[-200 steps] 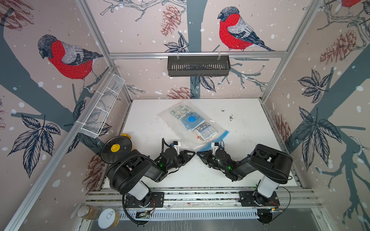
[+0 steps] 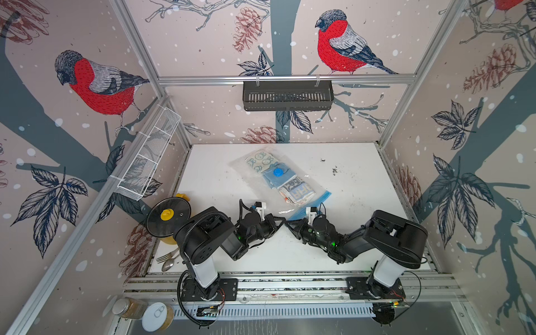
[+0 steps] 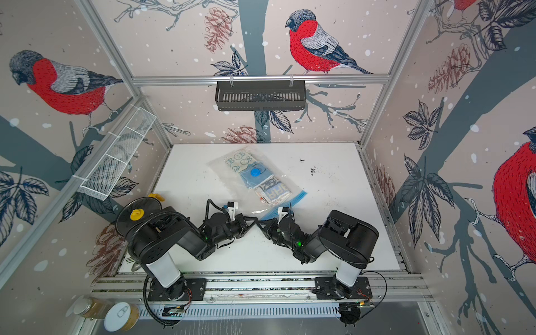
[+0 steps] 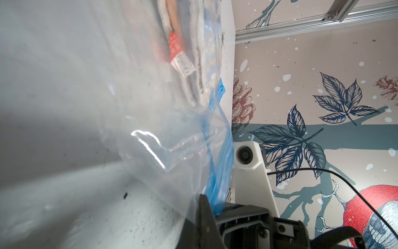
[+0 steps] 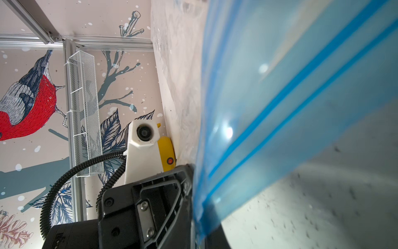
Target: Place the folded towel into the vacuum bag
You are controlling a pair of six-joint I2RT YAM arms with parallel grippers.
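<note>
The clear vacuum bag (image 2: 251,167) lies diagonally on the white table, a folded towel with a label (image 4: 180,62) showing through it near its blue zip end (image 3: 296,200). Both grippers meet at the bag's near corner. My right gripper (image 2: 290,223) is shut on the bag's blue zip edge, which runs down between its fingers in the right wrist view (image 5: 199,224). My left gripper (image 2: 279,220) is shut at the same corner, tips against the clear film; whether film is between them is unclear.
A lidded pot (image 2: 167,213) with forks and spoons beside it sits at the left edge. A white wire basket (image 2: 145,153) hangs on the left wall, a dark basket (image 2: 287,95) on the back rail. The table's right side is clear.
My left arm has moved right and slightly toward the back, bringing its gripper to the bag's corner beside the right one. The right arm has barely moved.
</note>
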